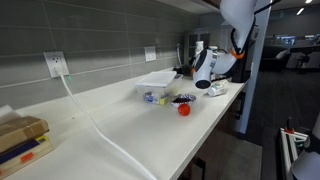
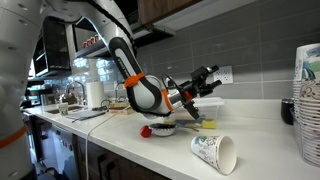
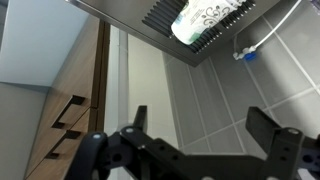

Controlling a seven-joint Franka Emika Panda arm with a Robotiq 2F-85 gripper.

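Observation:
My gripper reaches out over the counter in exterior view 2, its dark fingers spread apart and nothing between them. At the bottom of the wrist view, the gripper shows a wide gap between its fingers. A white patterned cup lies on its side near the counter's front, below and apart from the gripper. Stacked patterned cups appear at the top edge of the wrist view. On the counter sit a red ball and a dark patterned dish.
A white-lidded container stands by the back wall. Stacked patterned cups rise at the right in exterior view 2. Boxes occupy the near left end. The middle of the white counter is bare.

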